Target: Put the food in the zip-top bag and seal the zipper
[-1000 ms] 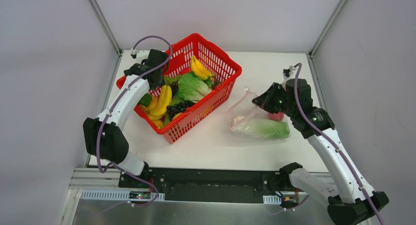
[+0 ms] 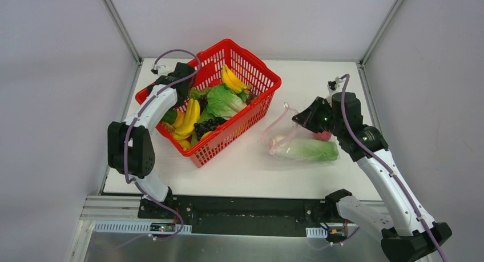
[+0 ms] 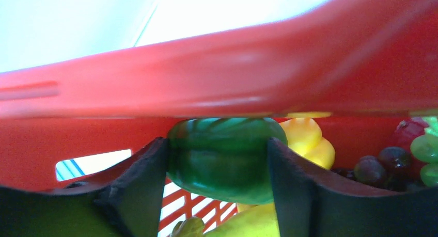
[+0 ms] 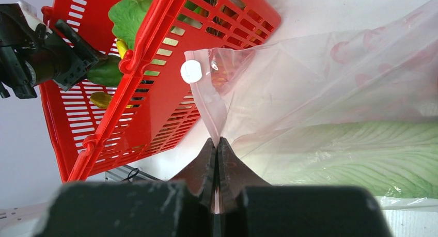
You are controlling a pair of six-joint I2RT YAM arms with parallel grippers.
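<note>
The clear zip top bag [image 2: 278,127] lies on the table at right, with a pale cabbage [image 2: 313,150] and a pinkish-red item [image 2: 323,136] at it. My right gripper is shut on the edge of the bag's mouth, beside the white zipper slider [image 4: 191,71]. Inside the red basket, a dark green vegetable [image 3: 222,162] lies between the fingers of my left gripper. Those fingers stand apart at its two sides; whether they press on it is unclear. The basket's rim crosses the left wrist view and hides its upper side.
The red basket [image 2: 235,131] also holds bananas [image 2: 188,118], lettuce [image 2: 224,101] and dark grapes [image 2: 206,126]. Its walls rise around the left gripper. Bare table [image 2: 245,173] lies in front, between basket and bag.
The left forearm has swung slightly right, and its wrist has dipped a little at the basket's left side. The right arm and bag stay nearly still.
</note>
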